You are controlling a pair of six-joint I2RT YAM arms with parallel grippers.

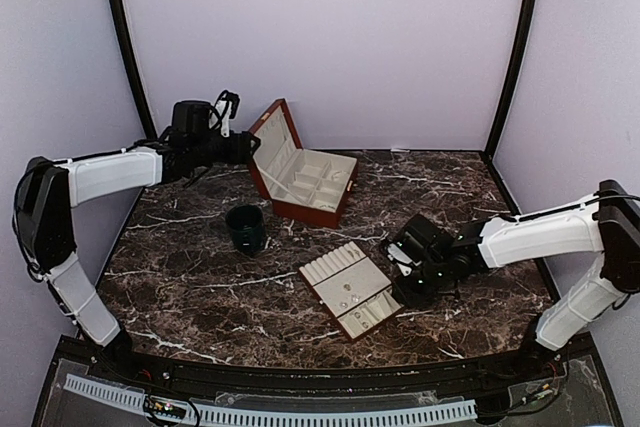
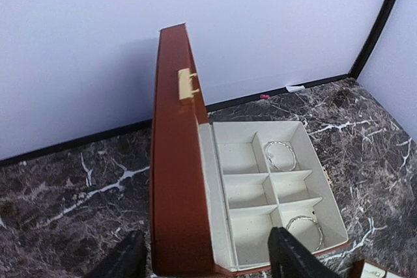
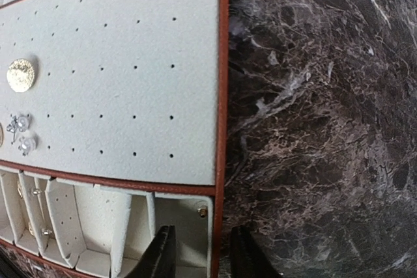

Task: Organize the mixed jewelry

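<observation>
The brown jewelry box (image 1: 305,202) stands with its lid raised; its cream compartments (image 2: 247,161) hold bracelets in two cells. My left gripper is open at the lid's outer end. The cream jewelry tray (image 1: 330,267) lies in front, with a gold round piece (image 3: 20,75), pearl earrings (image 3: 26,144) and small pieces in its lower slots. My right gripper is open over the tray's corner, its fingers either side of the rim; whether they touch it I cannot tell.
A dark cup (image 1: 246,228) stands left of center. The marble table (image 1: 200,297) is clear at front left and back right. Walls enclose the back and sides.
</observation>
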